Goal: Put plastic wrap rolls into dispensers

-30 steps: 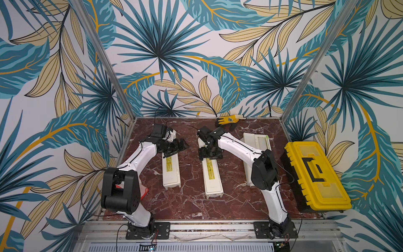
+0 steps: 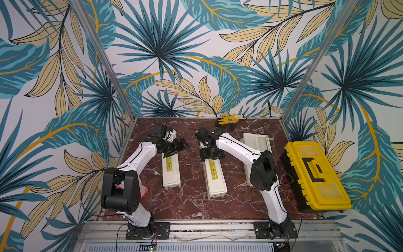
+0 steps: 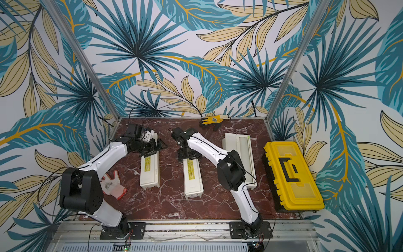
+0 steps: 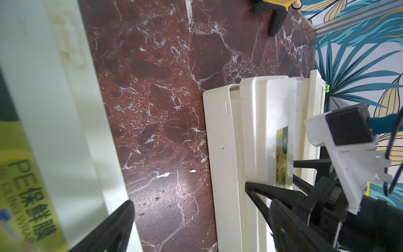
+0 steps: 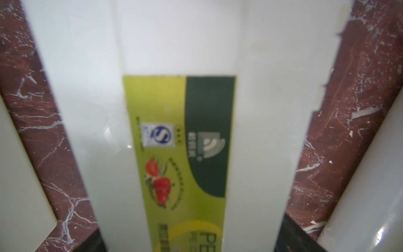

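Observation:
Three white dispensers lie on the table. The left dispenser (image 2: 171,178) and middle dispenser (image 2: 216,184) have lids on, with yellow-green labels. The lid of the middle one sits unevenly, with a gap along one edge in the left wrist view. The right dispenser (image 3: 245,151) appears open; I cannot tell what is inside. My right gripper is open, its fingers on either side of the middle dispenser's labelled lid. My left gripper is open above the table between the left and middle dispensers, nothing between its fingers.
A yellow toolbox (image 2: 317,176) stands at the right edge. A yellow glove (image 2: 228,119) lies at the back, a white-and-red glove (image 3: 113,184) at the left. A pale cylindrical shape (image 5: 373,189) shows at the right. Bare table separates the dispensers.
The middle dispenser's near end has shifted slightly right and toward the front edge. My right gripper has moved slightly with it. The left arm looks unmoved.

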